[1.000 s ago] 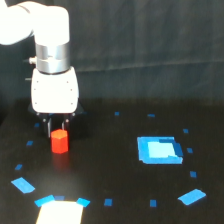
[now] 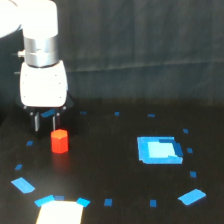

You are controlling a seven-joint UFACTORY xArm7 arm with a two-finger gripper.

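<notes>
A white robot arm comes down at the left, its gripper (image 2: 45, 122) open, with dark fingers hanging just above and to the left of a red cube (image 2: 59, 141). The cube rests on the black table (image 2: 120, 190). At the right lies a blue-bordered square (image 2: 145, 151) with a white middle.
A cream-coloured object (image 2: 58, 214) is cut off at the bottom edge. Small blue tape pieces are scattered over the table. The middle of the table is clear, and a dark curtain (image 2: 140, 50) hangs behind.
The arm and gripper have moved a little to the left, so the fingers now sit off the cube's upper left. The cube has stayed in place.
</notes>
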